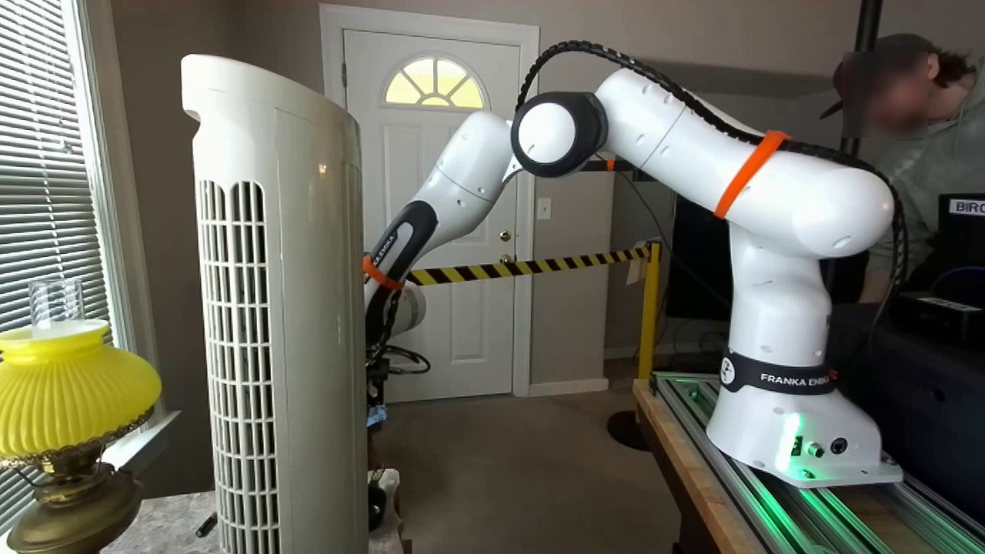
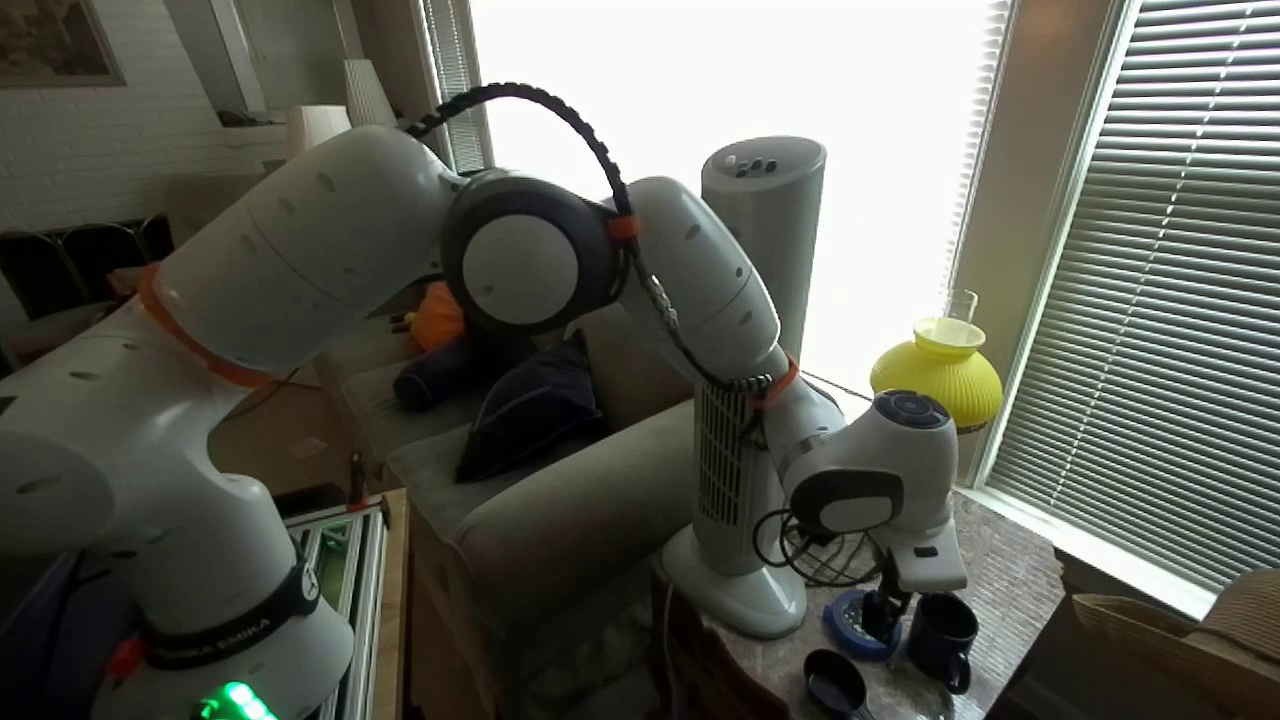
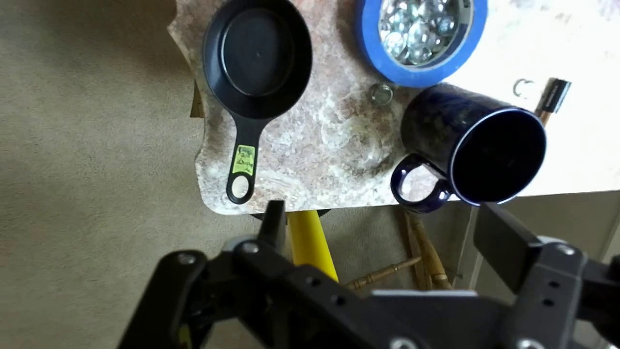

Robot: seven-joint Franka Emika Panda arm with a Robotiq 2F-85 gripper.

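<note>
In the wrist view my gripper stands open, its fingers wide apart with nothing between them. Ahead of it on the stone tabletop (image 3: 325, 168) is a dark blue mug (image 3: 447, 125), its handle toward the table edge. A small black pan (image 3: 258, 55) rests to the left, a yellow-green label on its handle. Clear glass marbles (image 3: 415, 35) sit inside a blue ring (image 3: 401, 72), and one loose marble (image 3: 381, 93) lies just outside. From the second exterior view, the gripper (image 2: 884, 618) hangs low near the mug (image 2: 944, 636); the fan hides it in the first.
A tall tower fan (image 1: 318, 323) stands on the table close to my arm. The yellow-shaded lamp (image 2: 942, 372) is behind, near the window. A dark pen (image 3: 555, 96) lies past the mug. A brown woven object (image 2: 1188, 648) stands at the right of the second exterior view.
</note>
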